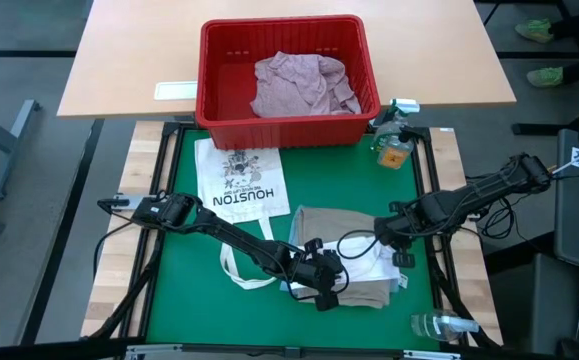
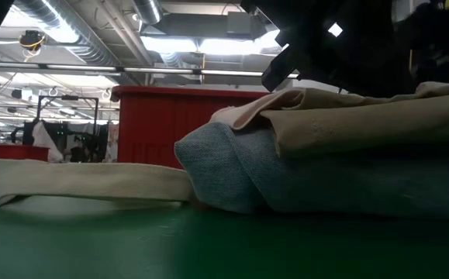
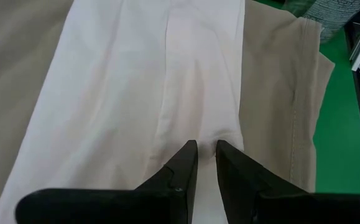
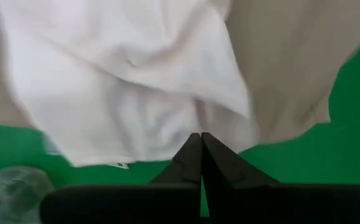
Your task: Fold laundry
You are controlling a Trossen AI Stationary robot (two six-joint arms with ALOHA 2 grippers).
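A white garment [image 1: 369, 264] lies folded on a stack of beige [image 1: 319, 222] and blue cloth on the green mat. In the left wrist view, the fingertips of my left gripper stand a little apart at a folded white edge; whether they touch it I cannot tell. My right gripper is shut with its tips together, nothing between them, over the near edge of the white cloth [image 4: 148, 118]. From low down, the blue folded layer [image 2: 224, 167] shows beneath the beige one [image 2: 364, 124].
A white tote bag [image 1: 239, 180] lies flat left of the stack. Behind is a red basket [image 1: 289, 132] holding a mauve cloth [image 1: 304, 85]. A spray bottle [image 1: 394, 150] and a clear bottle [image 1: 439, 325] stand or lie at the right edge. The front-left mat is bare.
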